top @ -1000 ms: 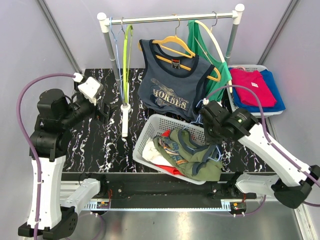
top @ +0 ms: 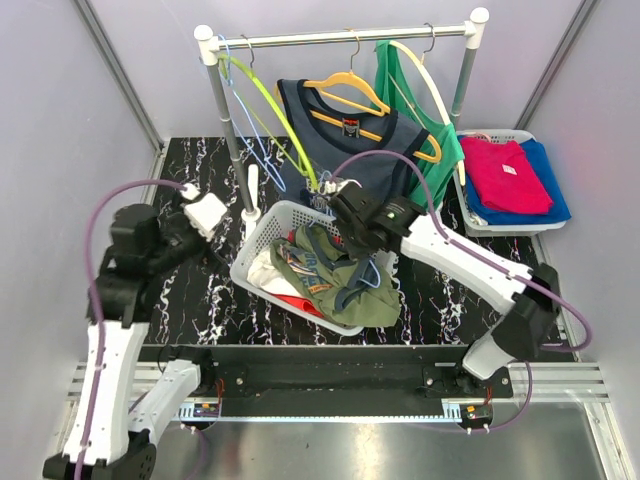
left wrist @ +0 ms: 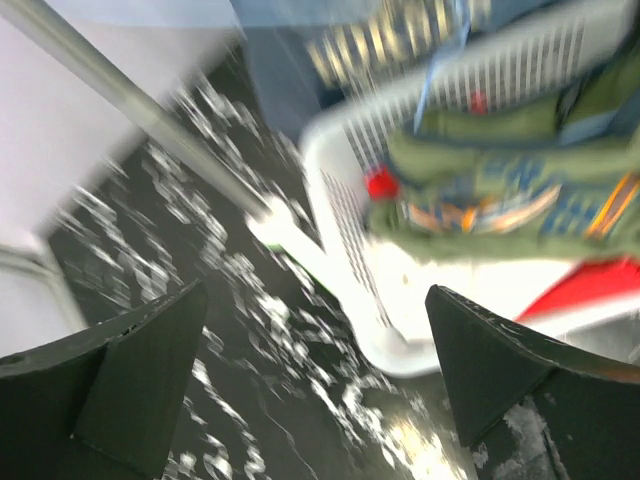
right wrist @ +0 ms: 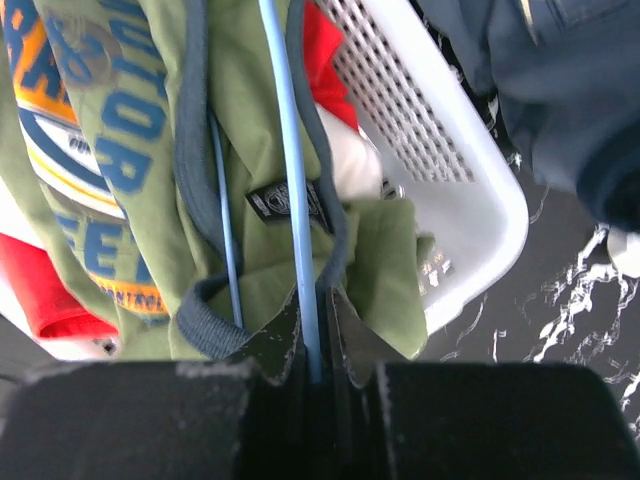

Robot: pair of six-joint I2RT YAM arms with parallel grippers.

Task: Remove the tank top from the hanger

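Note:
An olive-green tank top (top: pixel 345 290) with dark trim and blue lettering lies rumpled on the clothes in the light-grey basket (top: pixel 255 230). In the right wrist view, a light blue hanger (right wrist: pixel 290 150) runs over its neckline down between the fingers of my right gripper, shut on it. The dark trim lies right beside those fingers; whether cloth is pinched too, I cannot tell. Left of the basket, my left gripper is open and empty, its fingers (left wrist: pixel 490 370) apart from the tank top.
The rack bar (top: pixel 340 38) carries a navy tank top (top: pixel 350 150) on a yellow hanger, a green one (top: pixel 410 110), and empty blue and lime hangers (top: pixel 270 95). The rack's left post (top: pixel 235 140) stands between left arm and hung clothes. Folded clothes fill a bin (top: pixel 485 228) at right.
My right arm has swung left and the basket has slid left with its clothes. The left arm has moved slightly right and nearer the front. The empty hangers on the rack are swinging.

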